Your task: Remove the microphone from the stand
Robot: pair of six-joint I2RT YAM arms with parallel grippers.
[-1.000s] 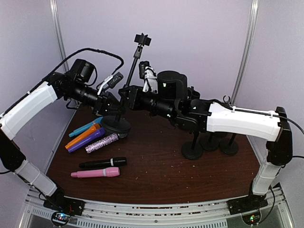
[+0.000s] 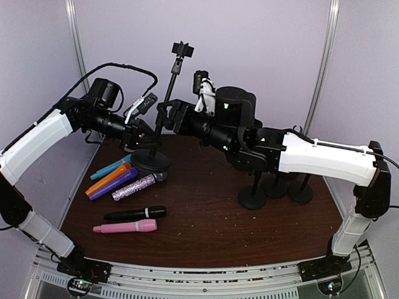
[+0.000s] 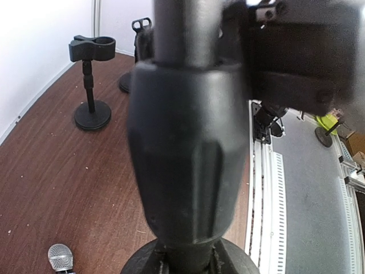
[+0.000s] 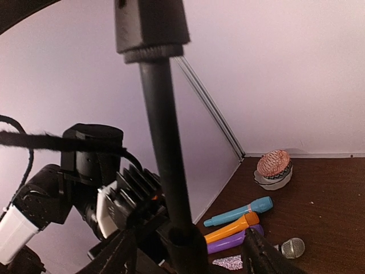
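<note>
A black stand with a round base is held tilted above the table at the left, a clip on top. My left gripper is shut on its lower pole section, which fills the middle of the left wrist view. My right gripper is beside the upper pole; in the right wrist view its open fingers stand either side of the pole. I see no microphone in the clip. Microphones lie on the table: blue, orange, purple, glitter, black and pink.
Several other stands stand at the right, partly behind the right arm. The table's front middle is clear. A bowl is at the back in the right wrist view.
My right arm has shifted a little rightward and up since about a second ago. The held stand's top has moved slightly left. The left arm is nearly unchanged.
</note>
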